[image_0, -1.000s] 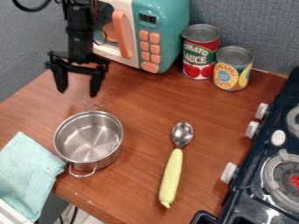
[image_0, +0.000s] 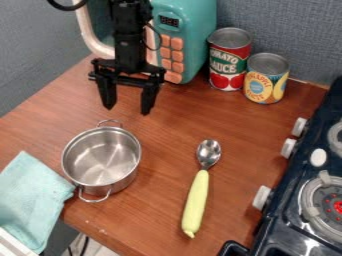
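My black gripper (image_0: 128, 98) hangs open at the upper left of the wooden table, in front of the teal microwave (image_0: 190, 40), with nothing between its fingers. Below it stands a steel pot (image_0: 102, 160). To the pot's right lies a spoon (image_0: 197, 191) with a metal bowl and pale yellow handle. At the back right stand a red-labelled tomato can (image_0: 229, 62) and a yellow-labelled can (image_0: 265, 82).
A black stove (image_0: 302, 200) fills the right edge. A light blue cloth (image_0: 30, 200) lies at the left front corner. The table's middle, between pot and cans, is clear.
My gripper has moved right from the left side of the microwave, shifting slightly over the last second. The objects on the table have not visibly moved.
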